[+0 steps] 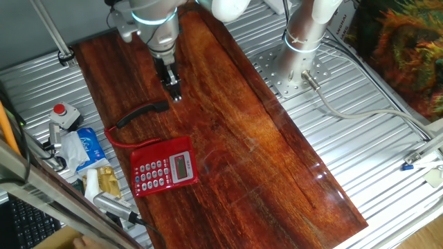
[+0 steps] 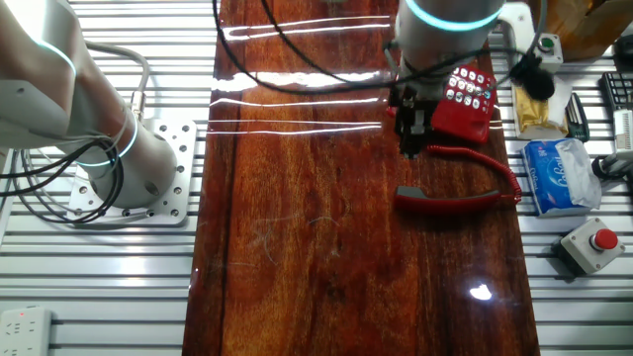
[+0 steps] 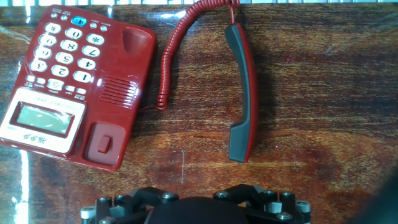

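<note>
A red desk telephone base [image 1: 163, 166] lies on the dark wooden tabletop, keypad and small display facing up. Its handset [image 3: 244, 93], red with a black inner side, rests off the cradle beside the base, joined to it by a coiled red cord [image 3: 168, 59]. In the wrist view the handset lies on its side, its lower end pointing toward the gripper. My gripper [image 1: 176, 97] hangs above the table, just past the handset's near end and apart from it. Only dark finger linkages show at the wrist view's bottom edge; how the fingers stand is unclear. I see nothing held.
A blue tissue pack [image 2: 561, 176] and a red-topped button box [image 2: 593, 244] sit on the slatted metal surface beyond the handset-side table edge. The arm's base plate [image 1: 289, 71] stands beyond the opposite edge. Much of the wooden top [image 1: 270, 166] is bare.
</note>
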